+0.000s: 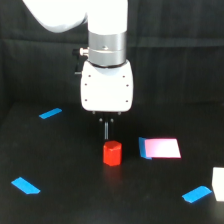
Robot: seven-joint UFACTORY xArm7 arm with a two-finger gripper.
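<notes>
A small red block (112, 154) stands on the black surface near the middle of the camera view. My white gripper hand points down from above, and the thin dark fingers of the gripper (107, 129) are over the block's top. They look close together, but they are too small and dark against the background to show how far apart they stand. Whether their tips touch the block cannot be told.
Right of the block lies a pink sheet (163, 148) with a blue edge. Blue strips lie at the back left (50, 113), front left (26, 186) and front right (196, 194). A white object (218, 184) sits at the right edge.
</notes>
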